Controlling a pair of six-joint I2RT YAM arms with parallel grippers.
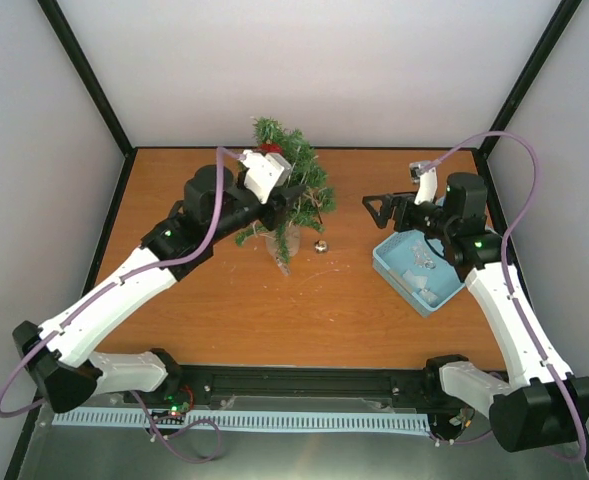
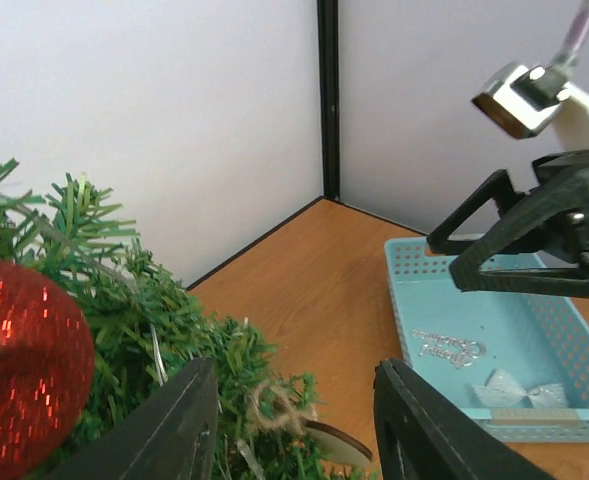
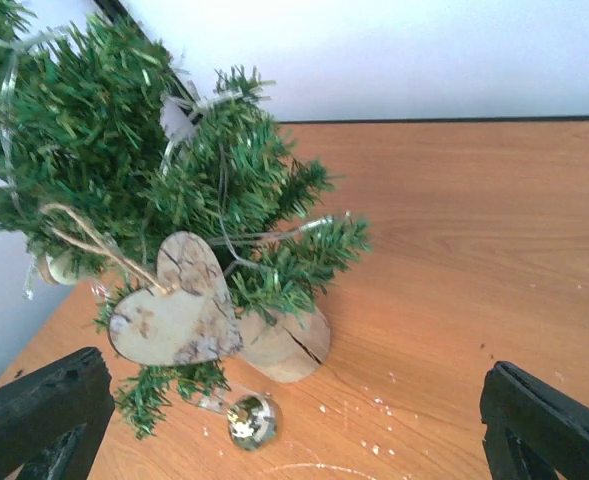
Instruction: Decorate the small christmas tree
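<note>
A small green tree [image 1: 304, 180] stands on a wooden stump [image 3: 287, 348]. A red glittery ornament [image 2: 24, 365] hangs on it. A birch heart ornament [image 3: 174, 320] on a twine loop [image 2: 274, 400] hangs among the branches. My left gripper is over the tree, partly open, the twine loop seen behind the space between its fingers. My right gripper [image 1: 379, 210] is open and empty, to the right of the tree, facing it. A silver bell-like ball [image 3: 251, 423] lies on the table beside the stump.
A light blue basket [image 1: 394, 280] with small decorations stands at the right, below my right arm. The front and left of the wooden tabletop [image 1: 204, 320] are clear. Walls close in the back and sides.
</note>
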